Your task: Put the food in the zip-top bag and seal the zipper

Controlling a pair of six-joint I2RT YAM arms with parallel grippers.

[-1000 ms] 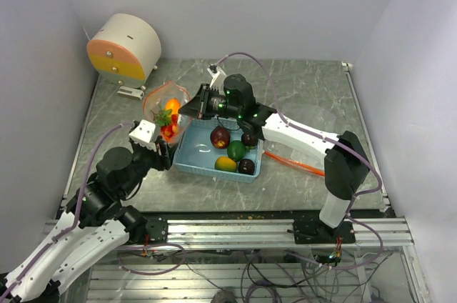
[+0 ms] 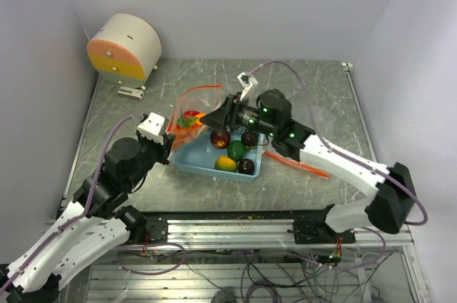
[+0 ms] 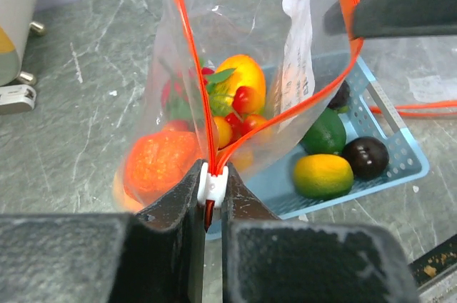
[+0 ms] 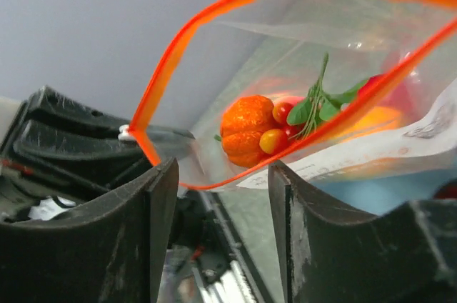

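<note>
The clear zip top bag [image 3: 161, 96] stands with its orange zipper rim spread, food inside: a yellow-orange pepper [image 3: 244, 78], small tomatoes [image 3: 248, 100] and an orange pumpkin-like piece [image 4: 246, 128]. At one end of the rim my left gripper is shut on the zipper's white slider [image 3: 213, 186]. My right gripper is part open at the opposite side. The orange rim [image 4: 203, 186] crosses the gap between its fingers in the right wrist view; whether they touch it, I cannot tell. One dark finger [image 3: 400, 17] appears against the rim in the left wrist view.
Beside the bag sits a blue basket [image 2: 214, 171] holding several items, among them a red apple-like fruit [image 2: 220, 138], an avocado [image 2: 236, 150] and a yellow fruit [image 2: 226, 164]. Another orange-zippered bag [image 2: 296, 164] lies flat to the right. A cream bread box [image 2: 125, 49] occupies the back left.
My right gripper has moved right and slightly toward the front. The bag's mouth has gone from rounded to stretched out, its rim now reaching farther right. My left gripper has shifted slightly right.
</note>
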